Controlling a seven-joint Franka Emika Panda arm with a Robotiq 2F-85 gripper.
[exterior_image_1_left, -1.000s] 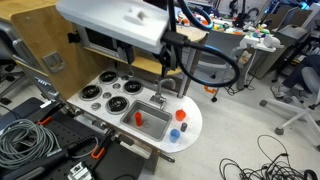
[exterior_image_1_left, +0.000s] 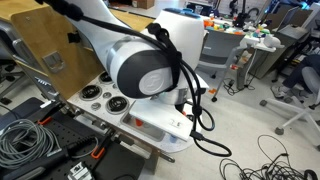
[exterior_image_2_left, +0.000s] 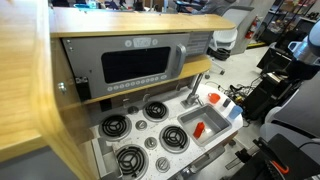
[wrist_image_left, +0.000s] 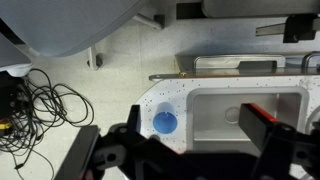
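Note:
My open gripper points down over the right end of the counter, with nothing held in its fingers. Below it in the wrist view are a round blue item (wrist_image_left: 165, 122) and the grey sink (wrist_image_left: 208, 108). A red object in the sink (wrist_image_left: 262, 110) shows just beyond the right finger. Exterior view 2 has that red object (exterior_image_2_left: 199, 130) inside the sink basin and the blue item (exterior_image_2_left: 233, 113) on the counter to its right. In exterior view 1 the white arm covers most of this area.
Several burners (exterior_image_2_left: 117, 126) lie left of the sink, and a microwave (exterior_image_2_left: 135, 63) stands behind them. A faucet (exterior_image_2_left: 195, 95) rises at the sink's back edge. Cables (wrist_image_left: 35, 110) lie on the floor beside the counter. An office chair (exterior_image_1_left: 296, 105) stands farther off.
The arm has come down toward the counter's right end. It now hides the sink's red object and the blue item, which showed in exterior view 1 before.

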